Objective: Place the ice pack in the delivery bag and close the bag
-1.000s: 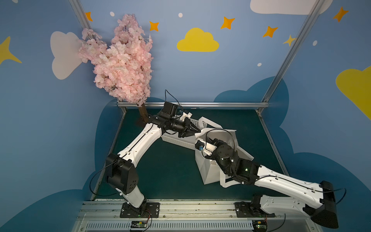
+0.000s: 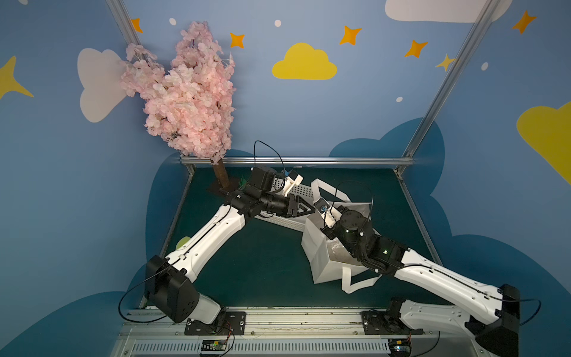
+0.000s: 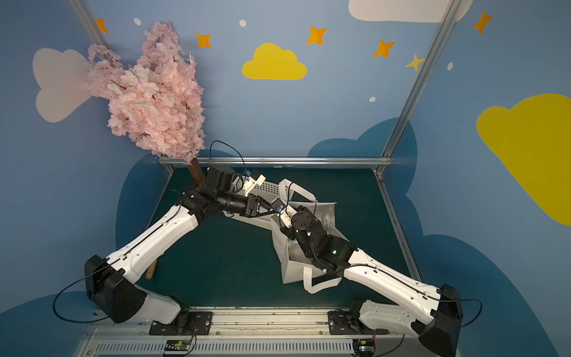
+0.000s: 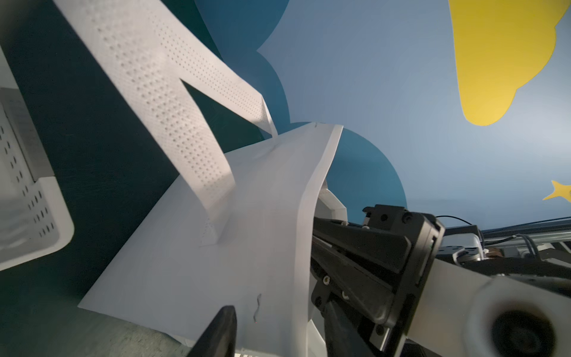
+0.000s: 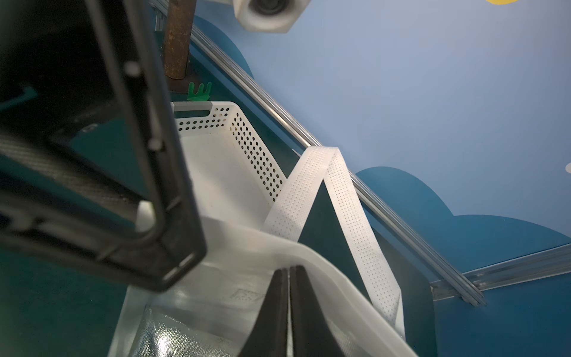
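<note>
The white delivery bag [image 2: 321,255] stands right of centre with its back strap up, its front strap flopped down outward and its silvery lining visible inside, as the right wrist view [image 5: 196,321] shows. My left gripper [image 2: 304,208] is at the bag's upper rim, fingers close to the white wall in the left wrist view; their opening is hard to judge. My right gripper is over the bag, its dark fingertips close together at the back rim, the left gripper's frame beside it. An ice pack cannot be made out for certain.
A white perforated basket [image 5: 220,166] lies behind and left of the bag. A pink blossom tree [image 2: 184,101] stands at the back left. The green floor is clear at front right, but a wooden-handled object lies at front left.
My left arm has swung slightly toward the front, its gripper shifting down and right. My right gripper has moved toward the back rim of the bag.
</note>
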